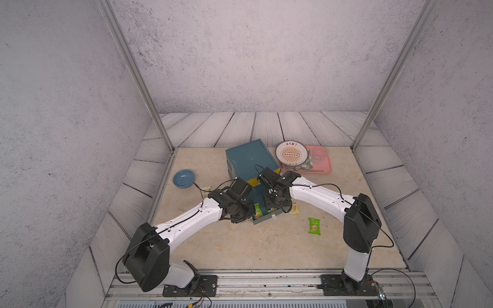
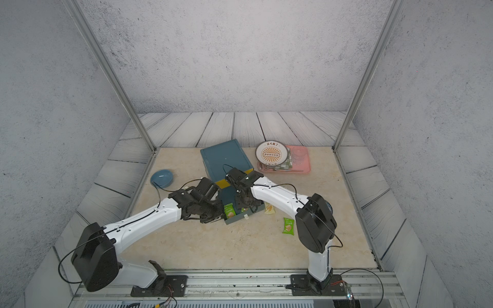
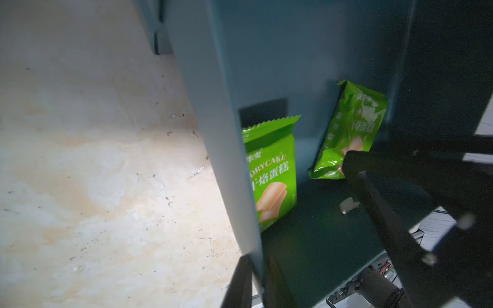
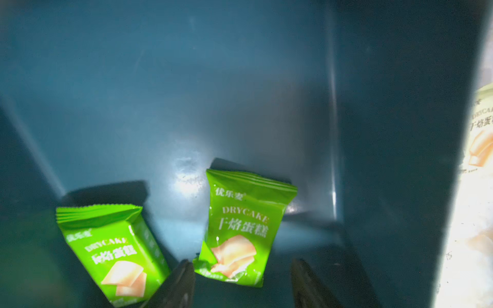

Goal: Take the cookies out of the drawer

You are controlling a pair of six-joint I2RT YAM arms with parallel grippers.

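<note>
Two green cookie packets lie in the pulled-out blue drawer [image 1: 261, 194]. In the right wrist view the left packet [image 4: 115, 254] leans near the drawer's side, and the other packet [image 4: 246, 225] lies on its floor at the front. My right gripper is open over the drawer, its fingertips [image 4: 177, 282] either side of the second packet's lower end, gripping nothing. My left gripper is shut on the drawer's side wall [image 3: 226, 154], close to the front corner. Another green packet [image 1: 314, 226] rests on the table at the right.
The blue cabinet [image 1: 251, 158] stands behind the drawer. A pale packet [image 1: 294, 207] lies right beside the drawer. At the back right are a plate [image 1: 291, 153] and a pink tray [image 1: 328, 164]; a blue bowl [image 1: 183, 178] sits left. The front table is clear.
</note>
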